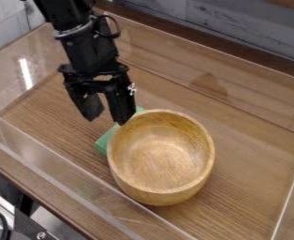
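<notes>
My black gripper [102, 101] hangs open over the wooden table, just above and left of a pale wooden bowl [161, 169]. A green object [109, 140] lies flat behind the bowl's left side, partly hidden by it; I cannot tell what it is. Nothing shows held in the gripper.
Bare table [243, 184] lies to the right of the bowl and behind it. A grey wall runs along the back right. A clear rail or edge and some cables are at the lower left.
</notes>
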